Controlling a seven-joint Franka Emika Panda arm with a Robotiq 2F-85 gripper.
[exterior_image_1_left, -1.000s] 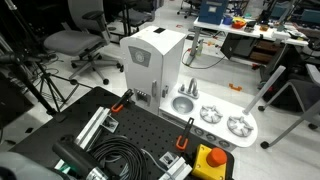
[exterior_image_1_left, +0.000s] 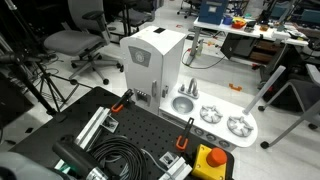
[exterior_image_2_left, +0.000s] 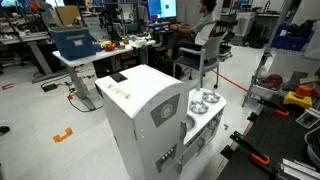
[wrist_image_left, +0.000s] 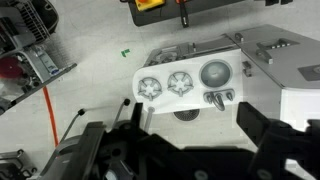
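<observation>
A white toy kitchen stands beyond the black table (exterior_image_1_left: 150, 130). It has a tall cabinet (exterior_image_1_left: 153, 62), a round sink (exterior_image_1_left: 182, 105) and two burners (exterior_image_1_left: 210, 114) on a white counter (wrist_image_left: 190, 100). Nothing sits on the burners or in the sink (wrist_image_left: 214, 73). From the wrist, my gripper looks down on the counter's front edge, its dark fingers spread wide apart with nothing seen between them. Neither exterior view shows the gripper clearly.
On the table lie coiled black cables (exterior_image_1_left: 118, 155), several orange-handled clamps (exterior_image_1_left: 183, 140) and a yellow box with a red button (exterior_image_1_left: 215, 157). The tall cabinet (exterior_image_2_left: 150, 115) rises beside the sink as an obstacle. Chairs and desks stand farther back on open floor.
</observation>
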